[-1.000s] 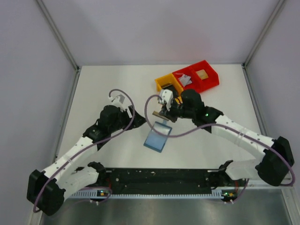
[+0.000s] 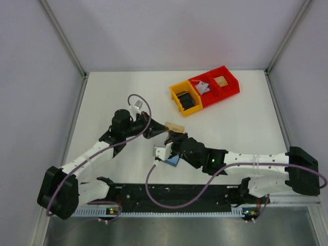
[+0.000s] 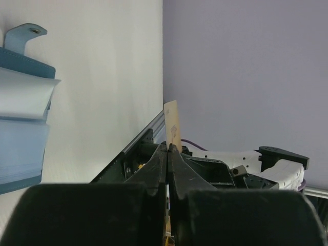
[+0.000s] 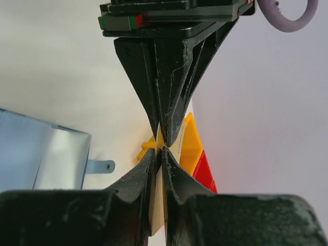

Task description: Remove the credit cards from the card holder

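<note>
A tan card [image 2: 175, 127] is between my two grippers, above the table behind the blue card holder [image 2: 172, 160]. My left gripper is shut on it; in the left wrist view the card [image 3: 172, 122] sticks out beyond the fingertips. From the other side, my right gripper has its fingers slightly parted, with the card [image 4: 158, 210] showing in the narrow gap. The left gripper's fingers [image 4: 170, 97] come down onto the card's upper edge in that view. The holder [image 3: 20, 159] lies opened flat, its snap strap [image 3: 25, 36] extended; the right arm partly covers it from above.
At the back stand a yellow bin [image 2: 177, 88] with dark items and red bins [image 2: 230, 77], one holding a tan card [image 2: 221, 81], another a clear packet [image 2: 202, 87]. White table [image 2: 123, 82] is bare at the back left and on the right.
The right gripper has come from behind the holder toward the front left, carrying the card, and turned. The left gripper has moved right to meet it and is now shut on the card.
</note>
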